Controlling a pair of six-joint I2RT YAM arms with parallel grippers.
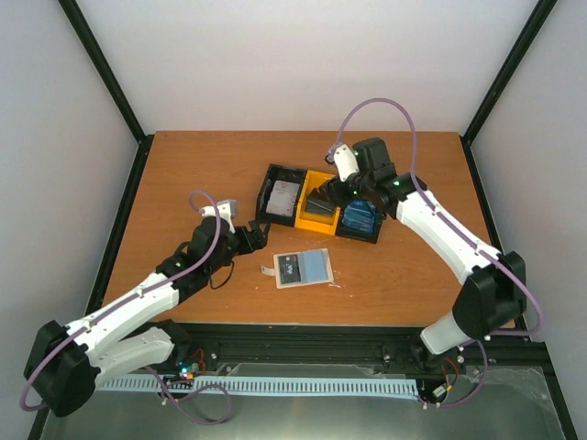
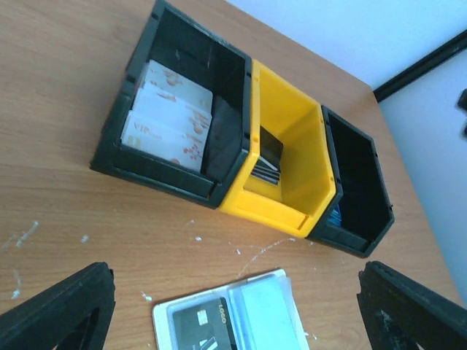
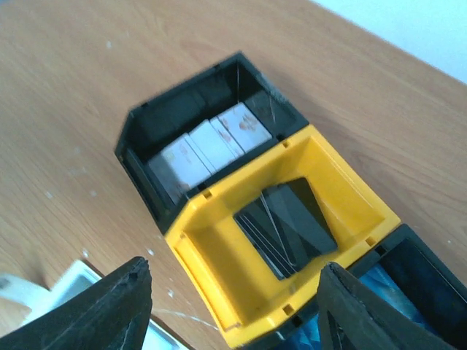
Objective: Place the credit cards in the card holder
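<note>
The pale card holder (image 1: 304, 268) lies flat on the table before the bins. A black card (image 2: 206, 326) marked LOGO sits in one half; its other half is light blue. White cards (image 2: 169, 120) are in the left black bin (image 2: 157, 182), black cards (image 3: 292, 226) lean in the yellow bin (image 3: 230, 321), and blue cards (image 1: 359, 216) lie in the right black bin (image 2: 357, 226). My left gripper (image 1: 264, 236) is open and empty, left of the holder. My right gripper (image 1: 332, 192), also open and empty, hovers over the bins around the yellow one.
The three bins stand joined in a row towards the back. Bare table (image 1: 197, 165) is free at the left and behind the bins. A light tab (image 3: 20, 290) sticks out from the holder's left side.
</note>
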